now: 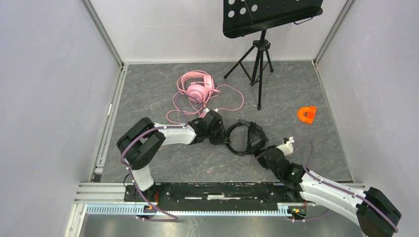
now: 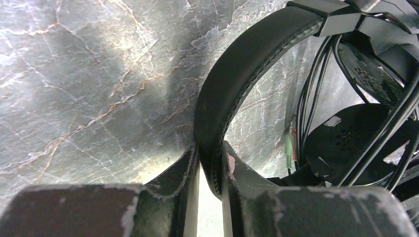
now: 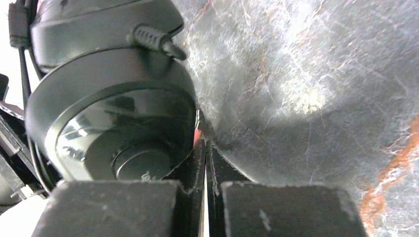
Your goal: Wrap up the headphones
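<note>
Black headphones (image 1: 256,138) lie on the marble floor, headband toward the left, cables running across the ear cups. My left gripper (image 1: 223,139) is shut on the padded headband (image 2: 237,64). A green audio plug (image 2: 289,148) lies inside the headband's loop. My right gripper is shut at the right-hand ear cup (image 3: 108,118); a small red plug (image 3: 197,134) shows just beyond its fingertips, and whether anything is between them is hidden.
Pink headphones (image 1: 196,91) with loose cable lie behind my left arm. A music stand (image 1: 261,54) stands at the back, and an orange object (image 1: 307,114) lies at the right. The front-left floor is fairly clear.
</note>
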